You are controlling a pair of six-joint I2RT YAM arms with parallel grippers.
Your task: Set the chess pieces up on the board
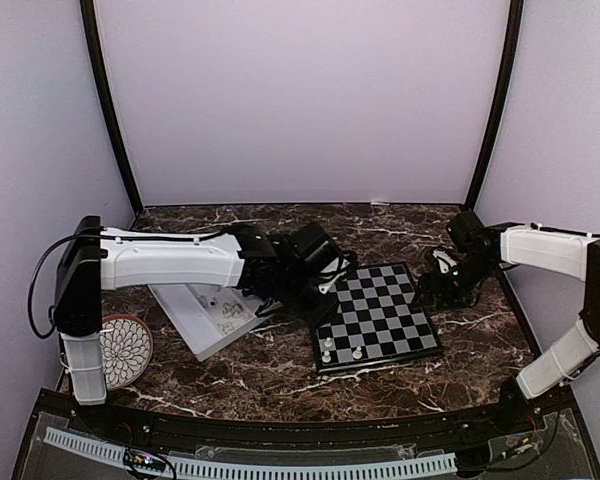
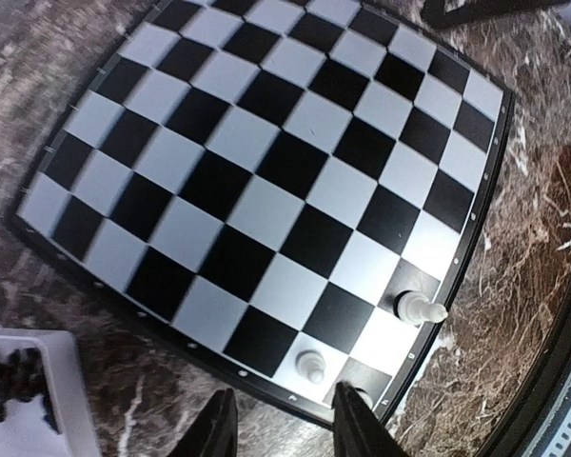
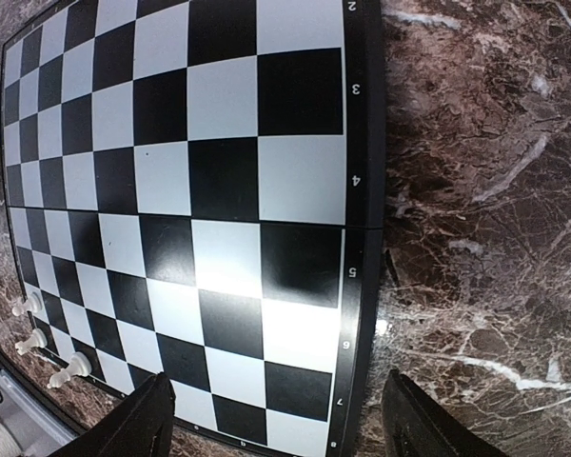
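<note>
The checkered board [image 1: 380,310] lies on the marble table. Three white pieces stand at its near left corner: one by the left edge [image 1: 328,343], one in the corner [image 1: 326,357], and one along the near edge [image 1: 357,353]. In the left wrist view, my left gripper is open above the board's edge, nothing between its fingers; one white piece [image 2: 311,366] shows just ahead, and another [image 2: 364,397] is partly hidden by a finger. Over the board's right side, my right gripper stands open with its fingers wide apart and empty.
A white tray [image 1: 203,338] with loose light pieces [image 1: 230,311] stands left of the board, partly under my left arm. Dark pieces [image 2: 17,381] also show in it. A patterned round plate [image 1: 126,350] lies at far left. The table front is clear.
</note>
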